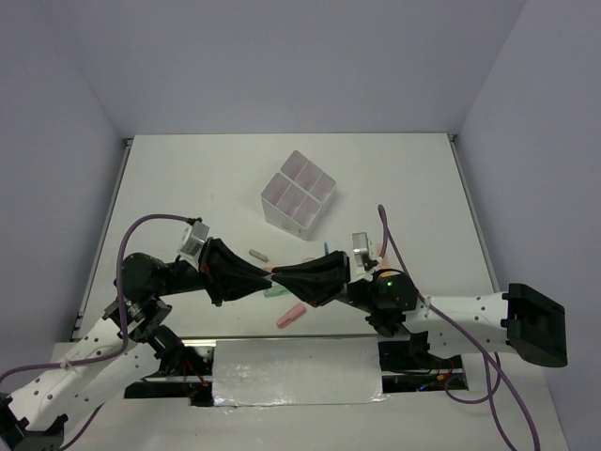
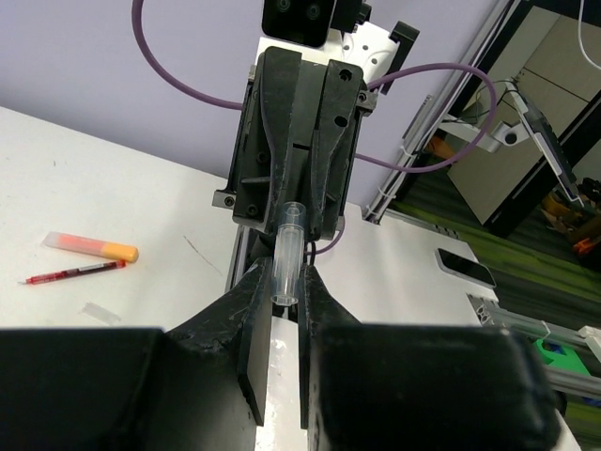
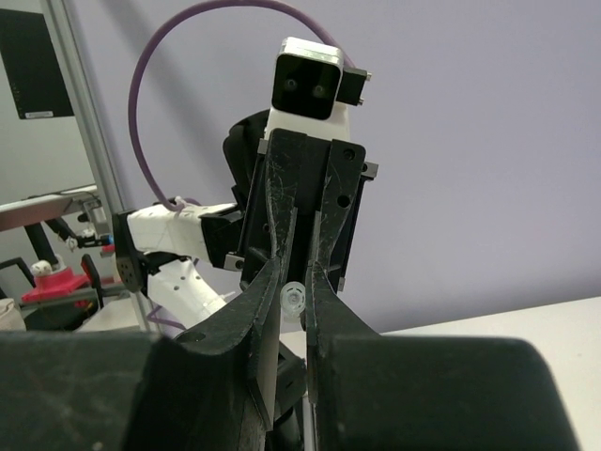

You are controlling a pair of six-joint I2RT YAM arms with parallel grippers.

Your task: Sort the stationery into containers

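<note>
My two grippers meet tip to tip above the table's front middle: left gripper (image 1: 265, 280), right gripper (image 1: 280, 279). A clear cylindrical tube (image 2: 288, 256) lies between them, pointing from one to the other; both are shut on it, and its round end (image 3: 293, 300) shows at the right fingertips. Behind them sits a white compartment organiser (image 1: 299, 195). Stationery lies below: a pink piece (image 1: 291, 316), a green piece (image 1: 277, 290), a short tan piece (image 1: 257, 255), an orange-capped stick (image 2: 94, 247) and a red pen (image 2: 73, 274).
The white table (image 1: 178, 169) is clear at its back left and back right. Grey walls stand on both sides and behind. Part of the stationery is hidden under the arms.
</note>
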